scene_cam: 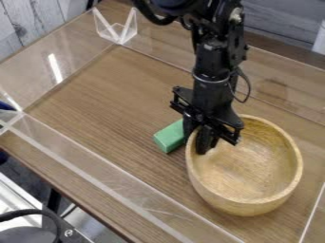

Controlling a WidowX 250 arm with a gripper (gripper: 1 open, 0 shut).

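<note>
The black robot gripper [210, 128] reaches down from the top to the rear left rim of a wooden bowl [260, 185]. It appears shut on that rim, though its fingertips are dark and partly hard to make out. A green block [170, 139] lies on the table just left of the bowl, beside the gripper.
The wooden table [89, 95] is mostly clear to the left and behind. A clear plastic object [116, 28] stands at the back left. Black cables or parts sit at the lower left corner, off the table's edge.
</note>
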